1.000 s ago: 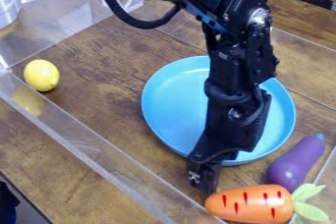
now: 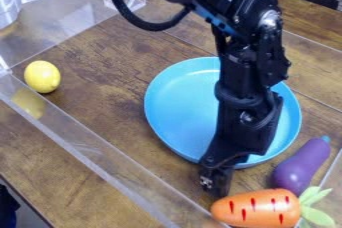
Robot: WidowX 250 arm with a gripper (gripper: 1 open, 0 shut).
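My black gripper (image 2: 217,177) reaches down over the front of a blue plate (image 2: 174,102), its tips near the table just behind an orange toy carrot (image 2: 255,210) with green leaves. A purple toy eggplant (image 2: 301,165) lies right of the gripper. The space between the fingertips is mostly dark and hard to make out.
A yellow toy lemon (image 2: 43,76) rests on the wooden table at the left. Clear plastic walls (image 2: 80,142) run along the left front and the back. Bare wood (image 2: 107,72) lies left of the plate.
The gripper and arm have shifted very slightly to the right. The objects look unmoved.
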